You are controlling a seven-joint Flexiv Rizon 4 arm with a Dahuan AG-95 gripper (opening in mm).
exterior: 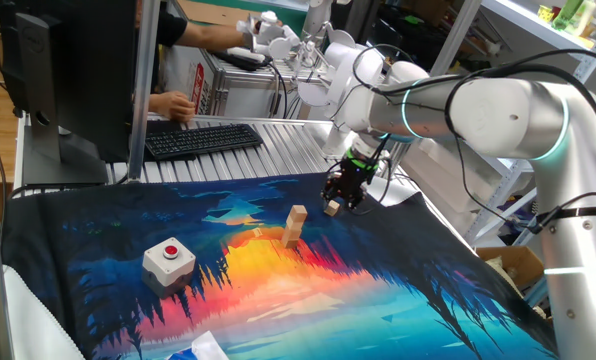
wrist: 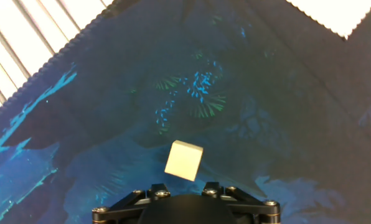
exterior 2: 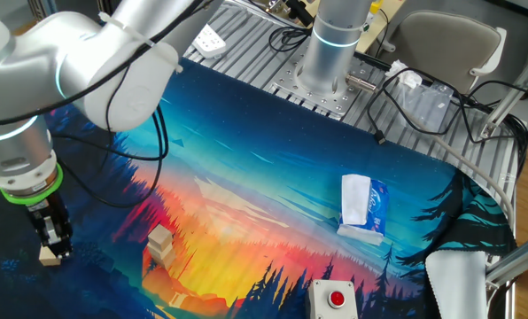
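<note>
A single wooden block [exterior: 332, 209] lies on the dark part of the printed cloth, beside the fingertips of my gripper [exterior: 344, 198]. In the wrist view, the pale block [wrist: 184, 160] sits just ahead of the gripper, whose two fingers stand apart with nothing seen between them. From the other side, the block [exterior 2: 50, 256] shows right by the gripper [exterior 2: 57, 250]; whether they touch I cannot tell. A stack of wooden blocks [exterior: 294, 228] stands upright near the cloth's middle, apart from the gripper.
A grey box with a red button [exterior: 169, 264] rests on the cloth, and a blue-and-white tissue pack [exterior 2: 364, 209] lies farther over. A keyboard [exterior: 203, 141] and monitor [exterior: 83, 95] are behind the cloth. Loose cables [exterior 2: 162, 142] hang from the arm.
</note>
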